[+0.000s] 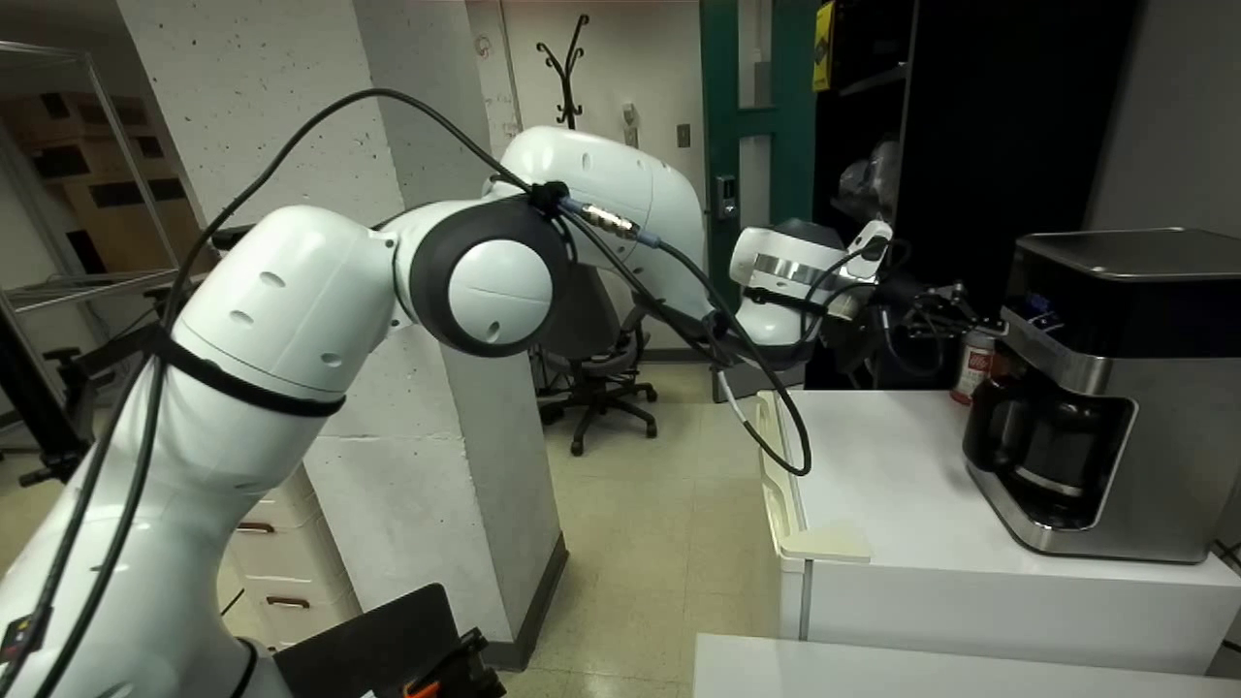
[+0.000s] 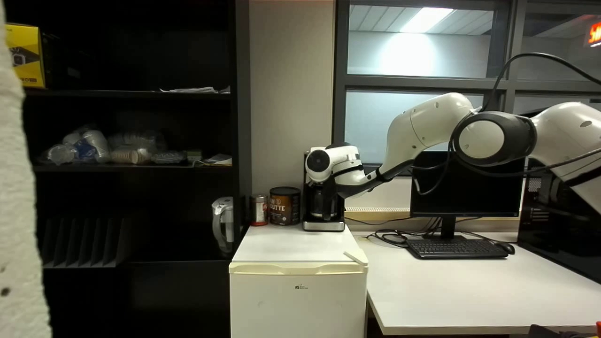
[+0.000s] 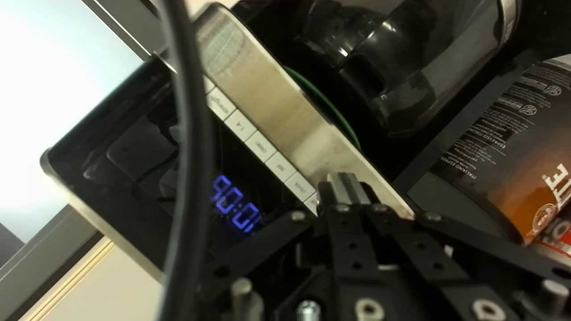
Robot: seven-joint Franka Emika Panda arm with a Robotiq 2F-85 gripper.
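The coffee maker (image 1: 1163,430) stands on a white mini fridge, its glass carafe (image 1: 1041,436) in place. In the wrist view its control panel carries a row of white buttons (image 3: 262,145) and a blue lit display (image 3: 235,203). My gripper is shut, with nothing seen between its fingers. Its tips are at the lower end of the button row, over the last button and the steel band. Whether they touch cannot be told. From the side, the gripper (image 1: 989,327) reaches the machine's upper front edge.
A brown coffee can (image 2: 285,206) and a smaller red-and-white can (image 2: 259,210) stand left of the machine. The fridge top (image 2: 287,248) is clear in front. To the right is a desk (image 2: 479,287) with a monitor and keyboard (image 2: 456,248).
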